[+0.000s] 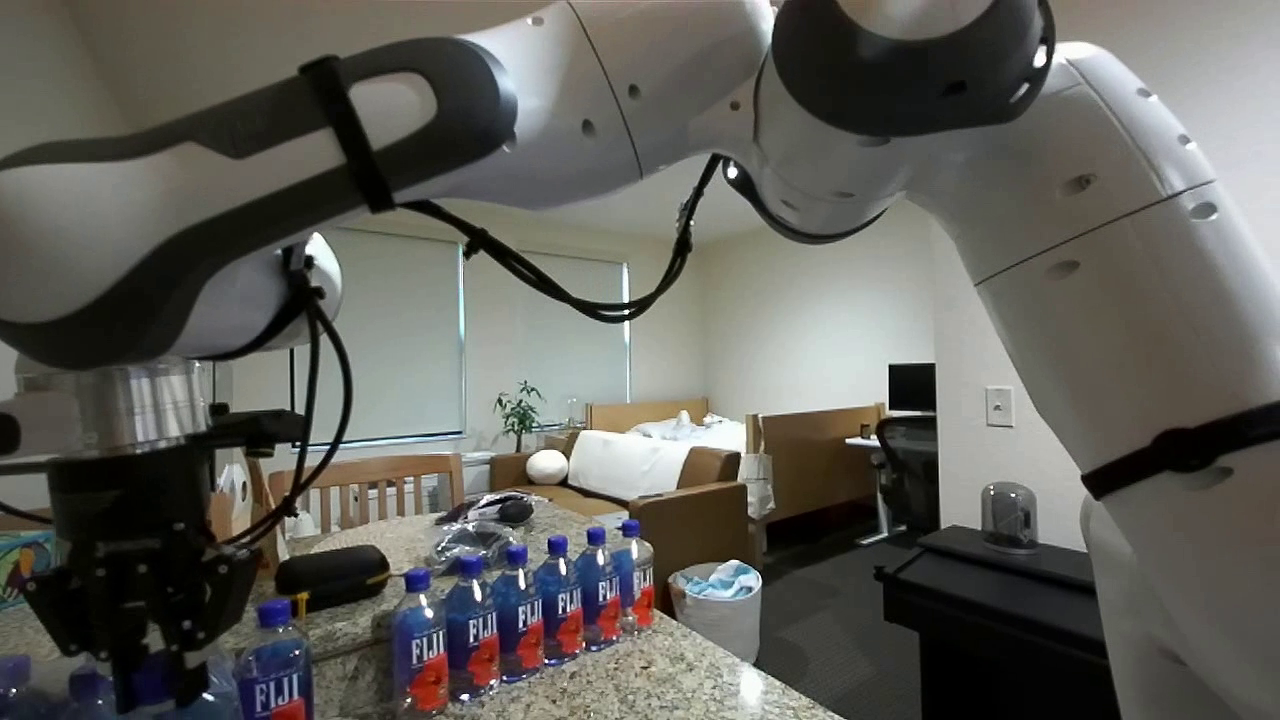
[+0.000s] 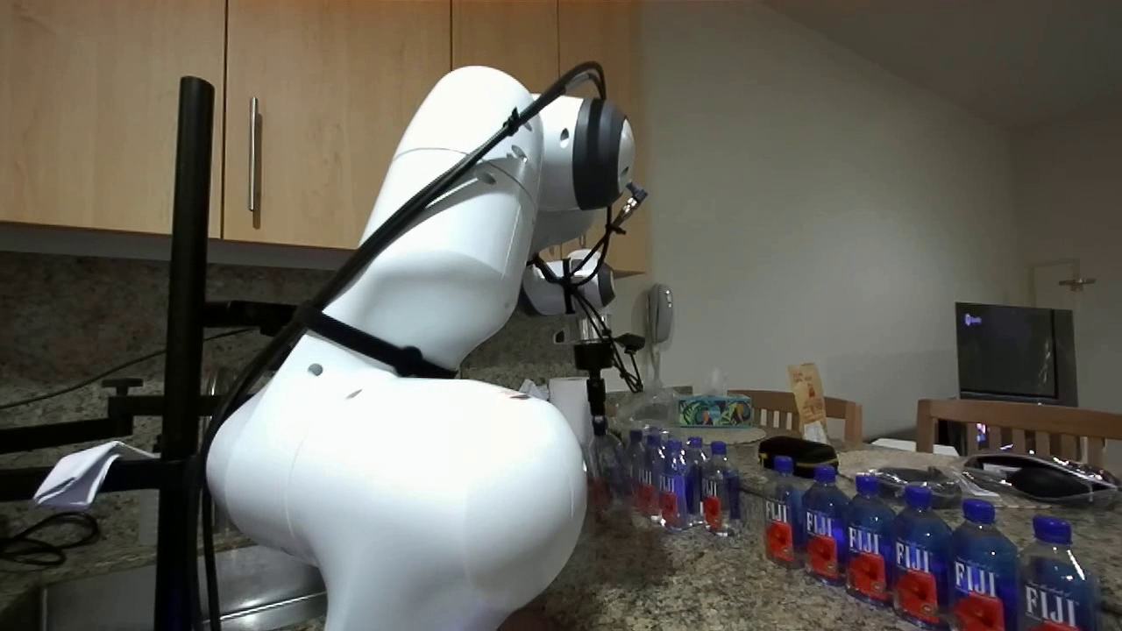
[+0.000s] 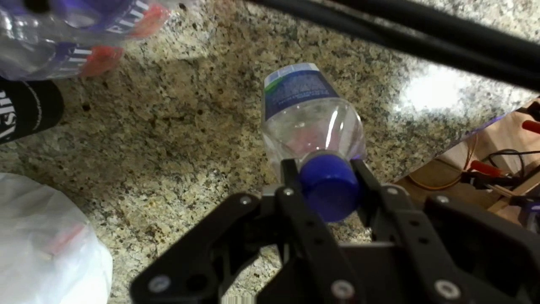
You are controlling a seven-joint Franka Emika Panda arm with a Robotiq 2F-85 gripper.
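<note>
My gripper is shut on the blue cap (image 3: pixel 329 187) of a clear bottle (image 3: pixel 309 116), which hangs or stands below the fingers over the granite counter. In exterior view 1 the gripper (image 1: pixel 154 674) is at the lower left, its fingers around a blue cap low in the frame. Exterior view 2 shows the gripper (image 2: pixel 597 412) behind the robot's base, above a clear bottle (image 2: pixel 607 463). The bottle's base is hidden, so I cannot tell whether it touches the counter.
A row of several FIJI bottles (image 1: pixel 519 614) lines the counter edge. More bottles (image 2: pixel 673 484) cluster close to the gripper. In the wrist view a black cylinder (image 3: pixel 30 109) and a white plastic bag (image 3: pixel 45 243) lie at the left. Bare counter (image 3: pixel 177 137) separates them from the held bottle.
</note>
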